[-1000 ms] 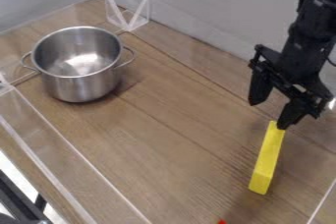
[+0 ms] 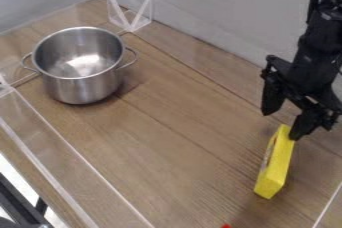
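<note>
A long yellow block (image 2: 274, 167) lies on the wooden table at the lower right. The black gripper (image 2: 291, 112) reaches down from the upper right to the block's upper end. Its near finger is at or just over that end; whether they touch, and whether anything is between the fingers, I cannot tell.
A steel two-handled pot (image 2: 80, 64) stands at the upper left. A white bracket-like object (image 2: 131, 17) is at the back edge by the wall. A small red item (image 2: 227, 225) shows at the bottom edge. The middle of the table (image 2: 160, 132) is clear.
The gripper has shifted slightly to the right and down toward the yellow block's upper end. The block looks slightly shifted or tilted at that end.
</note>
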